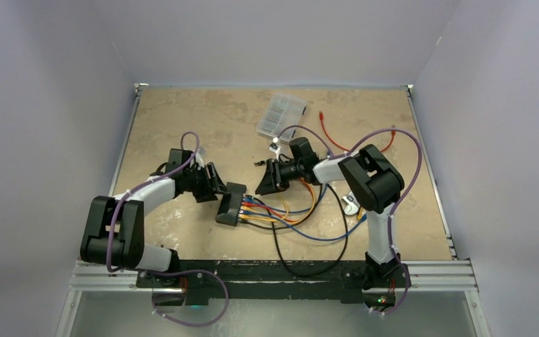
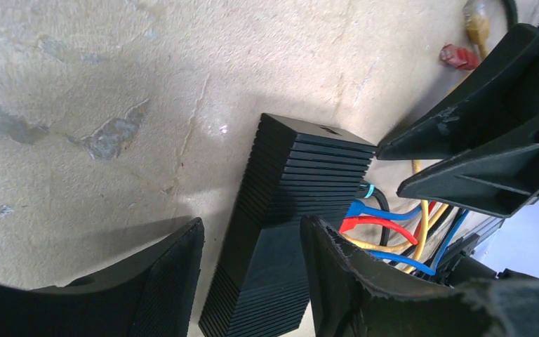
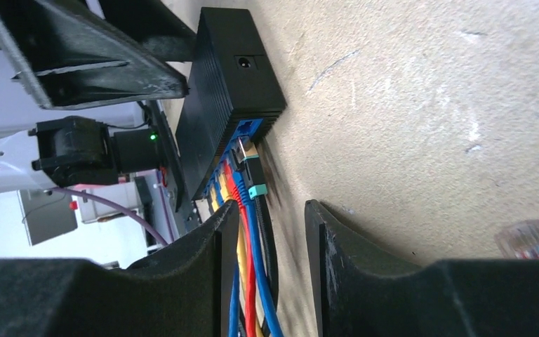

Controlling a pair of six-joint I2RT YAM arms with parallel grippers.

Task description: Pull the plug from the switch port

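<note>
The black switch lies on the table, blue, red, yellow and black cables plugged along its right side. In the right wrist view a black-bodied plug with a teal band lies at the blue port; whether it is seated is unclear. My left gripper stands open just left of and above the switch, which is visible between its fingers but not yet gripped. My right gripper is open to the right of the switch, above the cables; its fingers are short of the plug, with nothing held.
A clear organizer box and a loose red cable lie at the back. Tangled cables spread across the front right. Bare table lies at the back left.
</note>
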